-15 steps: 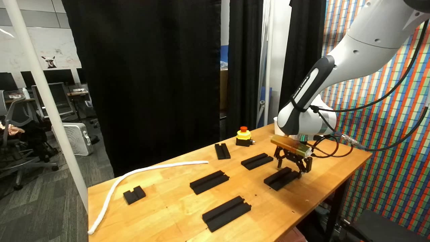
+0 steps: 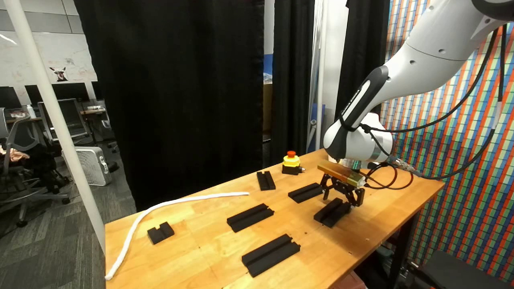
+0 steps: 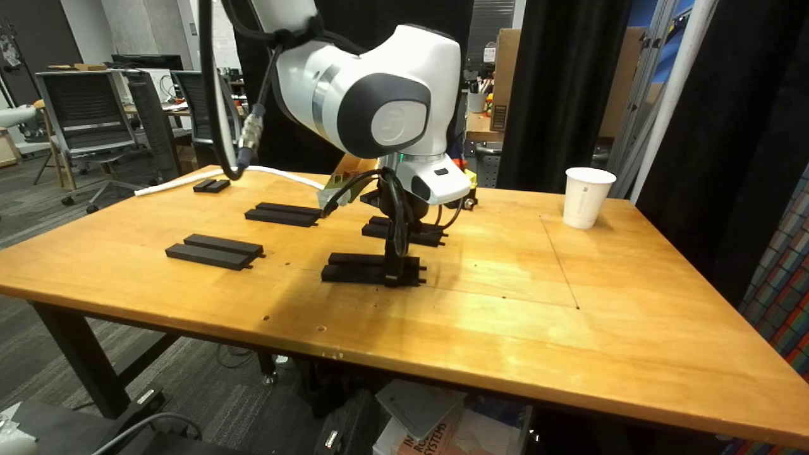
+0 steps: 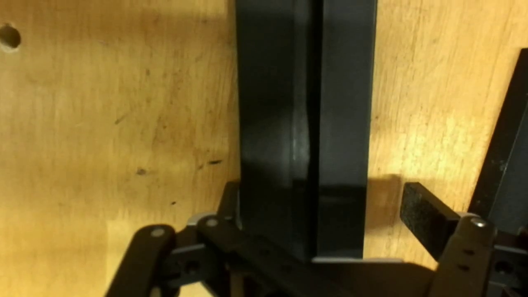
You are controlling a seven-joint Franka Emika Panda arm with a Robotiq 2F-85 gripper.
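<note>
A black grooved block (image 2: 332,212) lies flat on the wooden table, under my open gripper (image 2: 341,197). In the wrist view the same block (image 4: 277,99) runs upward between the fingers, its near end partly covered by the gripper. The left finger (image 4: 228,200) stands right at the block's left side; whether it touches is unclear. A strip of bare wood separates the right finger (image 4: 425,213) from the block. Exterior view 2 shows one finger (image 3: 394,261) down in front of the block (image 3: 349,273), hiding part of it.
Several similar black grooved pieces lie about, including one nearby (image 2: 306,192) and one nearer the front (image 2: 270,255). A white rope (image 2: 164,204) curves along the far left. A yellow-and-red stop button (image 2: 291,163) and a paper cup (image 3: 586,197) stand behind. The table's right end (image 3: 644,326) is clear.
In exterior view 1 my gripper has shifted left along the block. The block itself has turned slightly, its far end swinging left. The other pieces lie as before.
</note>
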